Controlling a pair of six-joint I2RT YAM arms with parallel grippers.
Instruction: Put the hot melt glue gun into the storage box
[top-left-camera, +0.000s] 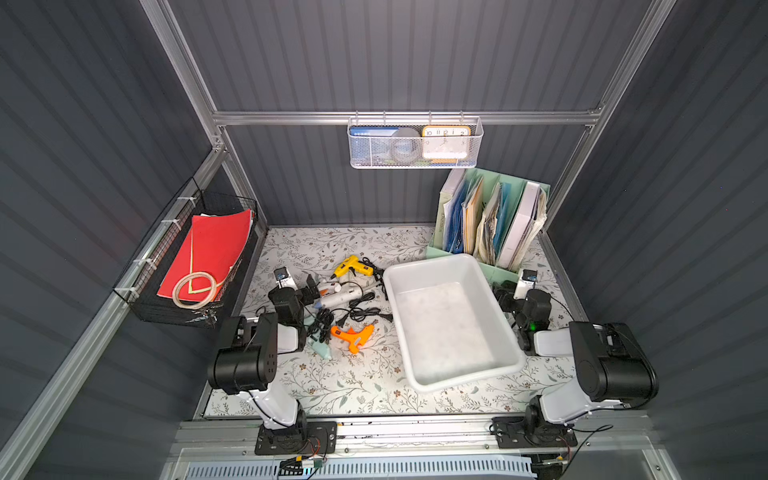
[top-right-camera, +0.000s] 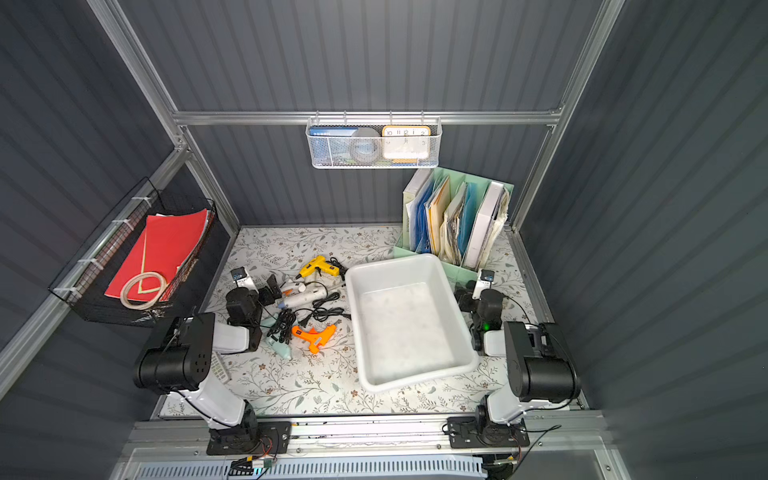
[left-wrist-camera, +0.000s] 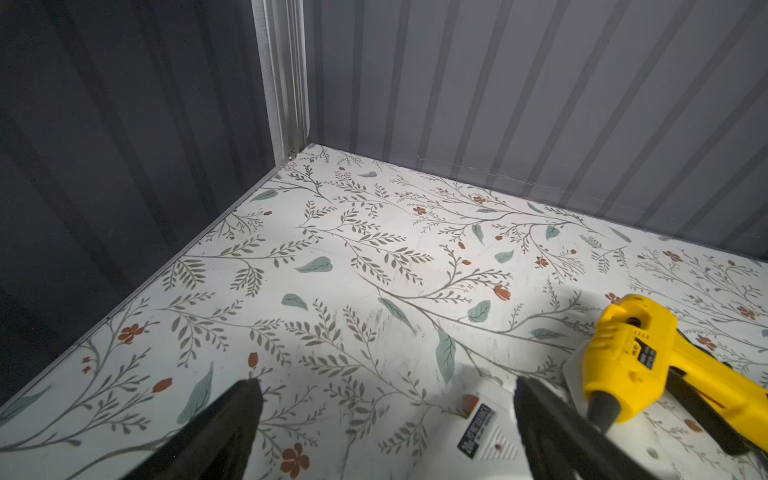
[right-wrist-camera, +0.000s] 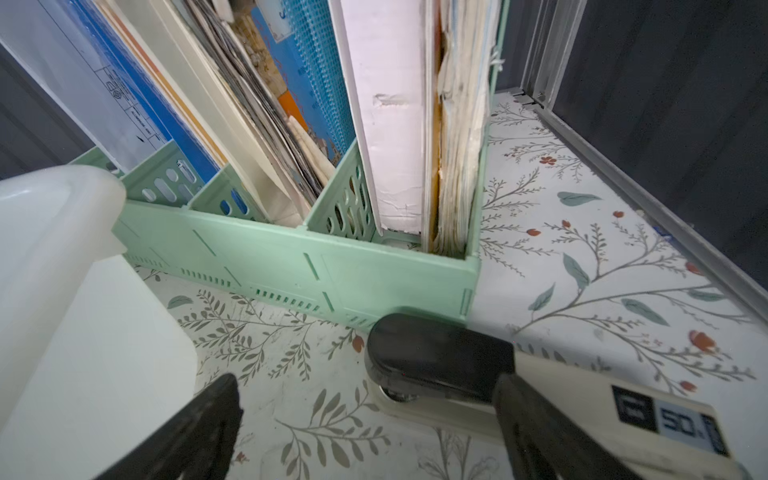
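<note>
A yellow hot melt glue gun (top-left-camera: 352, 266) lies on the table behind and to the left of the white storage box (top-left-camera: 460, 376). An orange glue gun (top-left-camera: 353, 337) rests nearer the front, and a white tool (top-left-camera: 339, 298) with a black cord lies between the two. The box looks empty. At the left of the tools my left gripper is open, its fingers apart over bare table, with the yellow gun (left-wrist-camera: 632, 360) off to their right. My right gripper also stands open, beyond the box's right side.
Between my right fingers' tips and the green file rack (right-wrist-camera: 376, 276) lies a stapler (right-wrist-camera: 552, 384). Tangled black cords (top-left-camera: 361, 312) spread among the tools. A wire basket (top-left-camera: 204, 256) with red sheets hangs at left. The table's front is mostly clear.
</note>
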